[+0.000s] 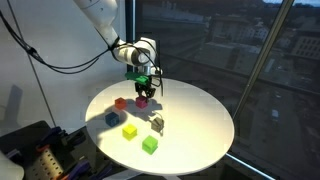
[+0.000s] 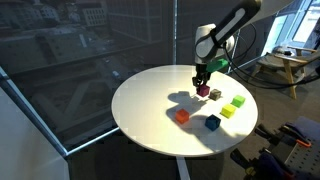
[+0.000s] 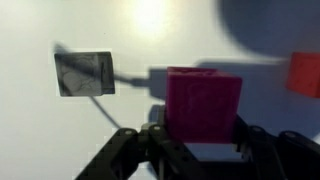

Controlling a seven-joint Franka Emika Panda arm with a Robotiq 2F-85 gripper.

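Note:
A magenta cube is held between the fingers of my gripper, which is shut on it. In exterior view 1 the magenta cube hangs beneath the arm over the back part of the white round table. From exterior view 2 the same cube appears below the gripper, close to a grey cube. In the wrist view its shadow falls on the tabletop, apart from the cube. Most of the fingertips are hidden behind the cube.
An orange-red cube, a dark blue cube, a yellow cube and a green cube rest spread out on the table. The right side of the table in exterior view 1 is bare.

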